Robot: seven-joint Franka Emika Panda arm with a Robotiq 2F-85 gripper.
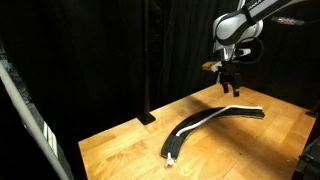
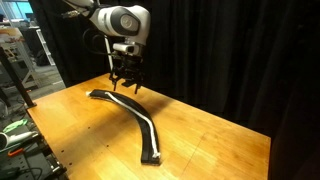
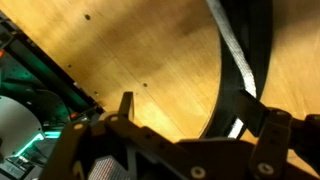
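Observation:
A black curved band (image 1: pixel 208 118) lies flat on the wooden table. Along it runs a pale cord (image 1: pixel 204 118), its near end by the band's near tip and its far end at the band's right end. In the second exterior view the cord (image 2: pixel 130 103) follows the band's curve. My gripper (image 1: pixel 231 91) hangs above the far part of the band, fingers down, open and empty. Seen from the wrist, band (image 3: pixel 262 50) and cord (image 3: pixel 230 48) pass on the right, partly hidden by the right finger (image 3: pixel 252 110); bare wood shows between the fingers.
The wooden table (image 1: pixel 115 150) is clear to the left of the band. Dark curtains (image 2: pixel 220 60) hang behind it. A black post (image 1: pixel 147 90) stands at the back edge, and a metal pole (image 1: pixel 35 130) slants at the left.

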